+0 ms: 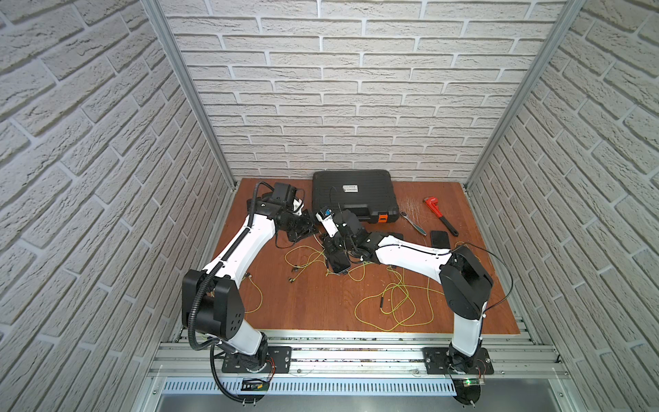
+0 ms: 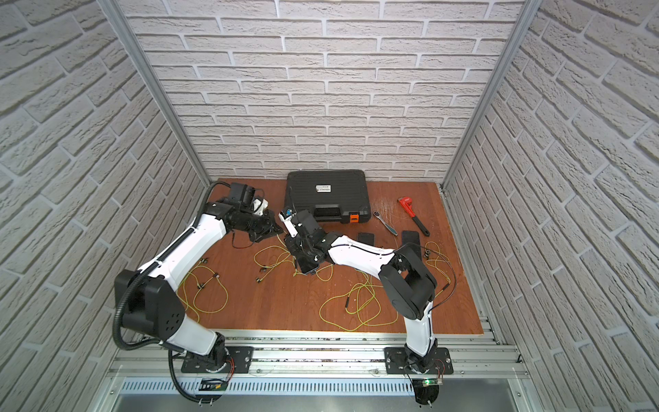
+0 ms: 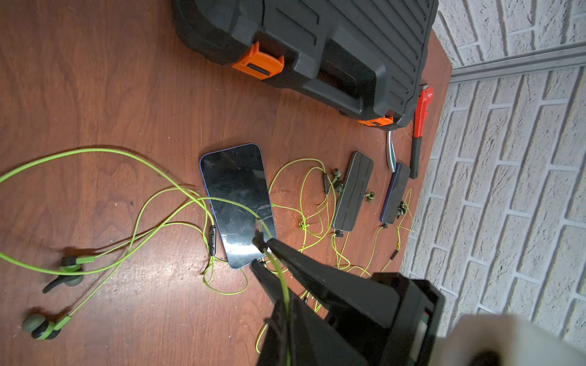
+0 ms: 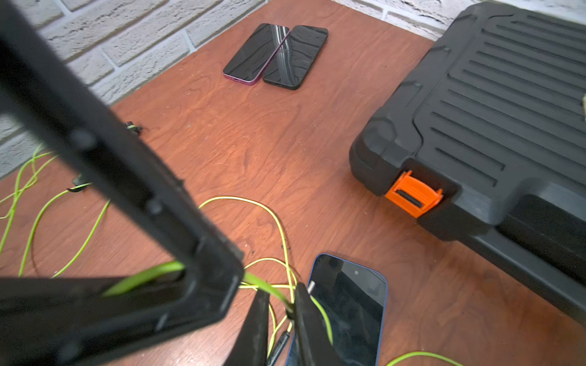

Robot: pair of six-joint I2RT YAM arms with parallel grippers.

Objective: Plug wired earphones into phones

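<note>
A phone [image 3: 232, 183] lies on the table amid yellow earphone cables, before the case. Over it, in the left wrist view, my right gripper has a yellow cable near its tips, with a metal plug tip pointing up from there. In the right wrist view my right gripper is low over the phone [image 4: 354, 292], a cable and silvery plug at its fingers; whether it is shut on them is unclear. The two grippers are close together at the table's middle. Earbuds [image 3: 72, 271] lie loose on the wood.
A black case [image 1: 351, 189] fills the back middle. Two phones [image 4: 290, 58] lie beyond it to the side. Phones with earphones [image 3: 352, 189] lie to the right, near a red wrench [image 1: 439, 214] and a metal tool [image 1: 414, 223].
</note>
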